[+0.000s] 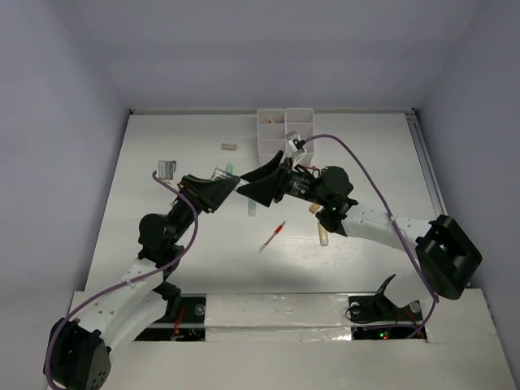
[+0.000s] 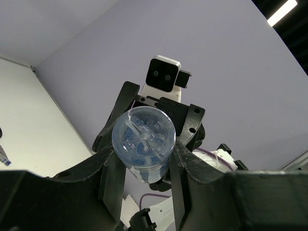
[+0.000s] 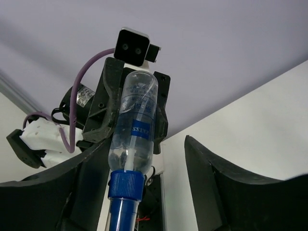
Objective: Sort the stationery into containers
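Observation:
A clear bottle with a blue cap is held in the air by my left gripper point(image 1: 231, 183), which is shut on it; in the left wrist view its round end point(image 2: 143, 139) fills the space above the fingertips. My right gripper point(image 1: 248, 185) stands part open around the bottle's blue end; in the right wrist view the cap point(image 3: 125, 184) lies between its fingers, near one of them, with a gap at the other side. Whether it touches is unclear. A red pen point(image 1: 272, 236) and a yellow tube point(image 1: 323, 236) lie on the table.
A white compartment box point(image 1: 270, 143) stands at the back centre, partly behind my right gripper. A small beige block point(image 1: 229, 147) lies on the back left. The table's left side is mostly clear.

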